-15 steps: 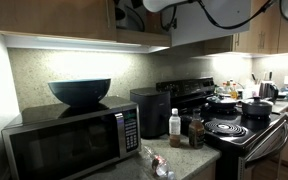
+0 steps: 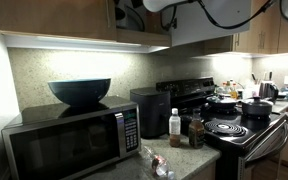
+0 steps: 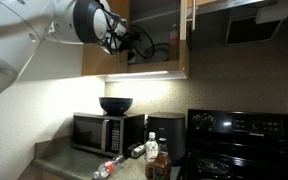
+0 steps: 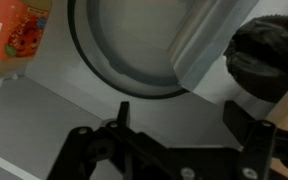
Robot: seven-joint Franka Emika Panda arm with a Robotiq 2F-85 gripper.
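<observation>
My gripper stands open in the wrist view, its fingers [image 4: 242, 122] wide apart with only a pale grey surface visible between them. Beyond the fingertips lies a round, clear lid-like item with a dark rim [image 4: 97, 68]. A pale, smooth piece [image 4: 206, 42] crosses its right side. At upper left is a container with an orange label [image 4: 19, 30]; a dark, crumpled item [image 4: 269, 62] sits at right. In exterior view 2 the gripper [image 3: 130, 42] reaches into the open upper cabinet [image 3: 169, 68]. Exterior view 1 hides most of it.
Below the cabinet are a microwave [image 2: 74, 142] with a dark blue bowl [image 2: 79, 91] on top, and a black appliance [image 2: 152, 110]. Two bottles [image 2: 175, 128] and a clear plastic package [image 2: 157, 163] are on the counter. The stove [image 2: 234, 130] is at right.
</observation>
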